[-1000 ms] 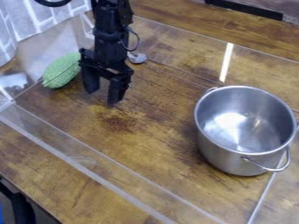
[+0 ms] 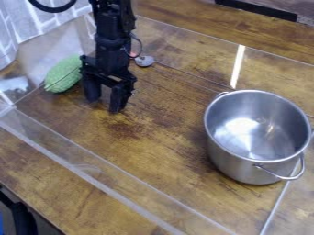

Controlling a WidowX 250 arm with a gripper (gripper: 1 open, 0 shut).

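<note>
My black gripper (image 2: 106, 94) hangs low over the wooden table at the upper left, its fingers down near the surface; whether they are open or shut is hard to tell against the dark wood. Just left of it lies a green object (image 2: 61, 75), partly behind the gripper. A large steel pot (image 2: 255, 131) with handles stands at the right.
Clear plastic edging borders the wooden work surface (image 2: 147, 174). A small silvery object (image 2: 143, 60) lies behind the gripper, and a pale item (image 2: 14, 85) sits at the far left. The middle and front are clear.
The gripper has shifted slightly left, toward the green object. The pot stands where it was.
</note>
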